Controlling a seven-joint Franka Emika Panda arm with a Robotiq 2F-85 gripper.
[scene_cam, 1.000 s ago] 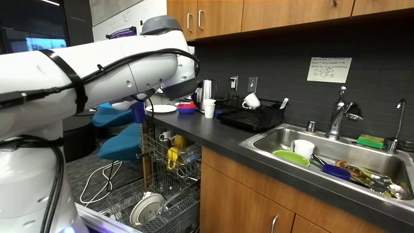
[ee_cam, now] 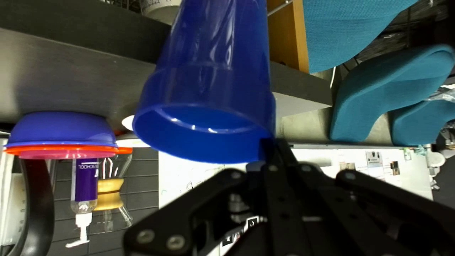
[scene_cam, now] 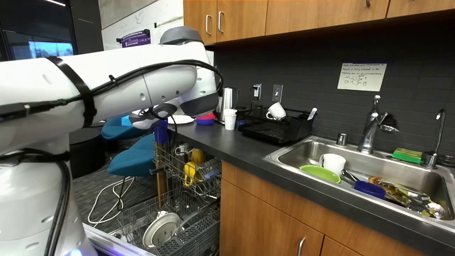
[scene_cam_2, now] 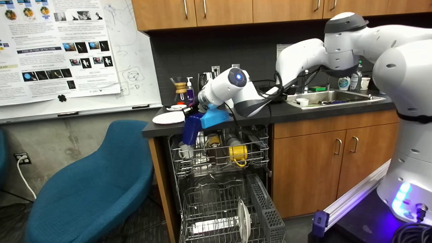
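A deep blue plastic cup fills the upper middle of the wrist view, its mouth towards the camera. My gripper is shut on the cup's thin rim at the right side. From the other side, the same cup hangs slightly tilted at the counter's front edge, above the left part of the dishwasher's upper rack. Whether it touches the rack or the mug below, I cannot tell. Only a sliver of the gripper shows there, near a light-blue piece on the wrist.
In the upper rack stand a white mug and a yellow mug. Plates lean in the lower rack. A white plate lies on the counter close to the gripper. The sink holds several dishes.
In exterior view 1 the cup and wrist have moved right and a little down, from beside the counter's end towards the upper rack. The rim is still held.
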